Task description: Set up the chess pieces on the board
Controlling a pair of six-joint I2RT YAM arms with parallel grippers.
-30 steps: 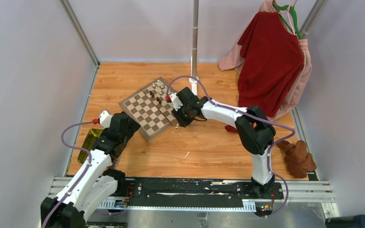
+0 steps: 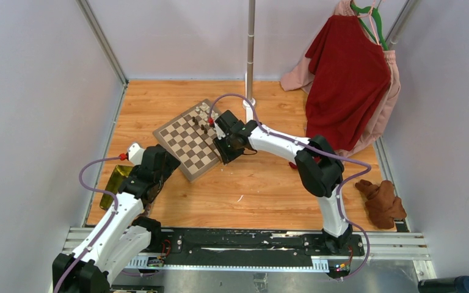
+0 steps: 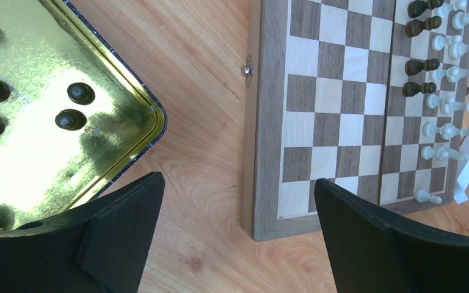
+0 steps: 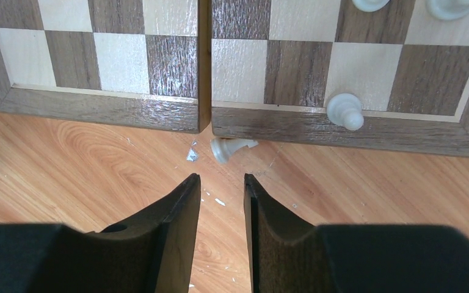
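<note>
The folding chessboard [image 2: 182, 145] lies on the table with white and several dark pieces [image 3: 424, 24] on its right half. My right gripper is open at the board's near edge, just short of a fallen white piece [image 4: 226, 148] on the table beside the hinge gap. An upright white pawn [image 4: 345, 112] stands at that half's edge. My left gripper hangs open between the board and a gold tray [image 3: 125, 152] of dark pieces [image 3: 80, 93], holding nothing.
Red and pink clothes [image 2: 348, 79] hang at the back right, and a brown plush item [image 2: 381, 204] lies at the front right. A pole [image 2: 250, 55] stands behind the board. The front middle of the table is mostly clear.
My right arm has shifted leftward at the board's near edge. The left arm has not moved.
</note>
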